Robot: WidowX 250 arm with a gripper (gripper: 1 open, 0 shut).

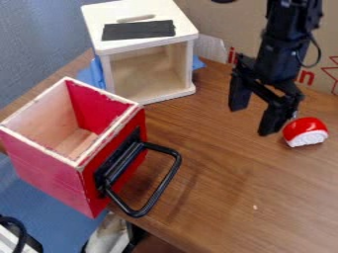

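My gripper (254, 115) hangs over the right side of the wooden table, its two black fingers spread apart with nothing visible between them. Just right of the right finger, a red and white rounded object (305, 129) lies on the table. An open red wooden box (59, 168) with a black handle (154, 198) at its side sits at the left, and a white cabinet (138, 25) with an open front and a dark pad on top stands at the back left.
A blue cloth (87, 74) lies beside the cabinet. Cardboard (218, 30) stands behind the table. The table's middle and front right (251, 198) are clear.
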